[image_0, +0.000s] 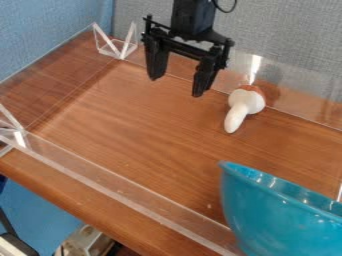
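My black gripper (178, 70) hangs open above the wooden table at the upper middle, with nothing between its fingers. A small mushroom-like toy (245, 103), white with a long pale stem and a reddish-brown part on top, lies on the table to the right of and below the gripper. A large glossy teal bowl (274, 210) fills the lower right corner, partly cut off by the frame edge.
The wooden table (134, 140) is clear across its middle and left. Clear plastic barriers run along the back and front edges, with white brackets (115, 42) at the left. A grey textured wall stands behind, a blue one at left.
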